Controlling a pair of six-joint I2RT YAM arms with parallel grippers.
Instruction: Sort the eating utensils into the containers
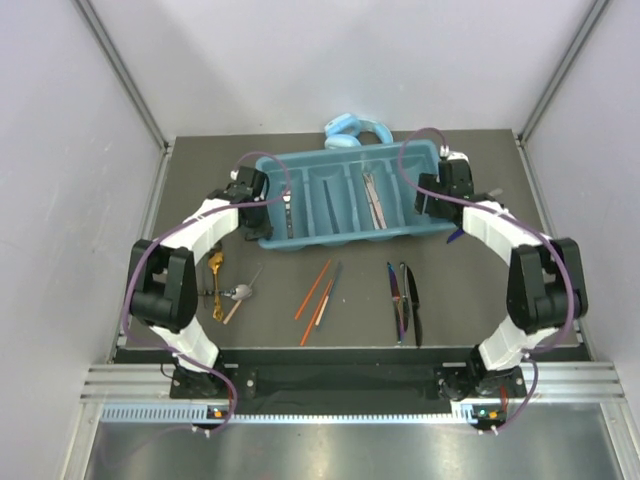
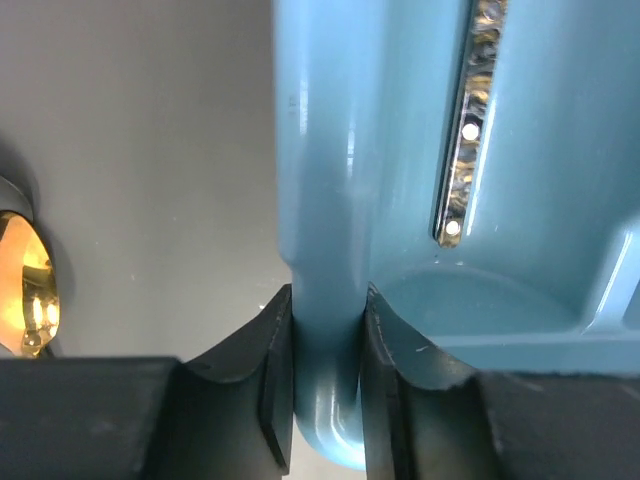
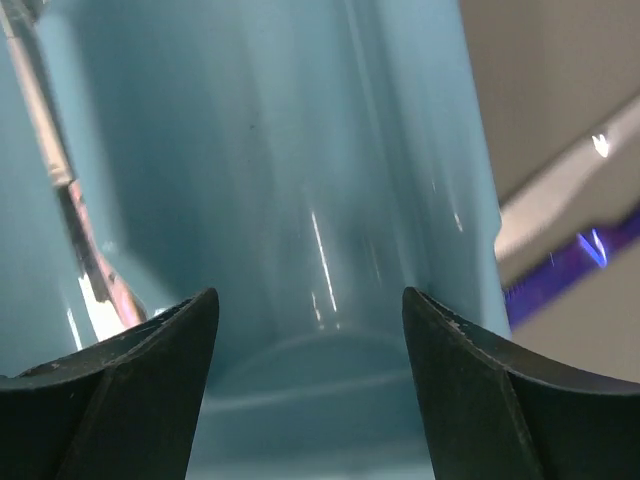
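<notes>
A blue cutlery tray holds a few utensils in separate compartments. My left gripper is shut on the rim of its left end. My right gripper is open at the tray's right end, over the end compartment. Outside lie golden spoons and other spoons at the left, orange chopsticks in front, knives at the right front, and a purple-handled utensil beside the tray's right end.
Light blue headphones sit behind the tray. Grey table surface is otherwise clear at the right front. White walls flank the table.
</notes>
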